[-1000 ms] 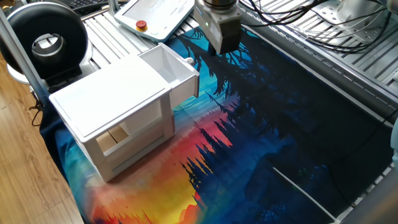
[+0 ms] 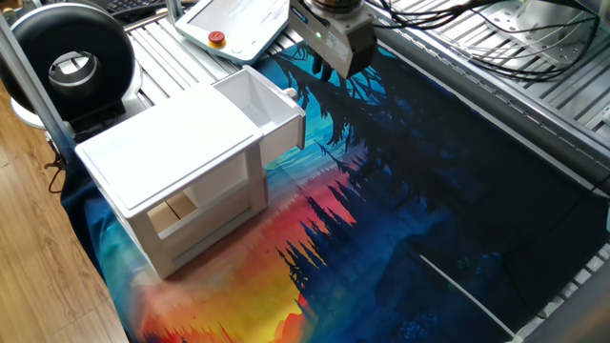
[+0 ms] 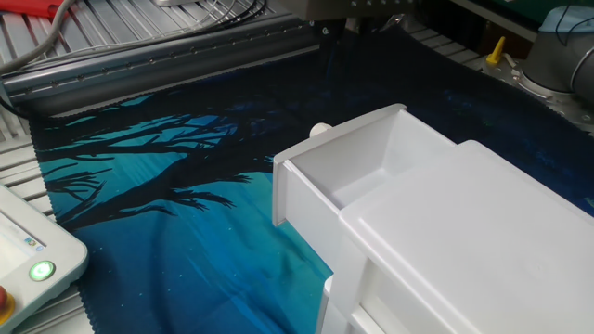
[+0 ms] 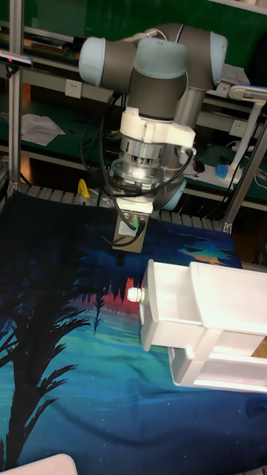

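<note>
A white drawer unit (image 2: 167,143) stands on the patterned cloth. Its upper drawer (image 3: 311,199) is pulled out, and the part of its inside in view looks empty. On the drawer's front sits a round white knob (image 4: 136,295). My gripper (image 2: 321,70) hangs above the cloth beyond the drawer front, clear of the knob, pointing down. Its dark fingers are small against the dark cloth, so how far apart they stand cannot be told. No object shows in its grasp. The second exterior view catches only the gripper's lower part, at the top edge.
A control pendant (image 2: 233,27) with a red button lies behind the drawer unit. A metal rail (image 2: 496,119) borders the cloth (image 2: 438,191). Cables (image 2: 477,33) hang near the arm. A thin pale strip (image 2: 467,293) lies on the otherwise bare right side of the cloth.
In the first exterior view my gripper has turned and shifted slightly, its fingertips now a little further left toward the drawer. The drawer unit has stayed still, its upper drawer out throughout.
</note>
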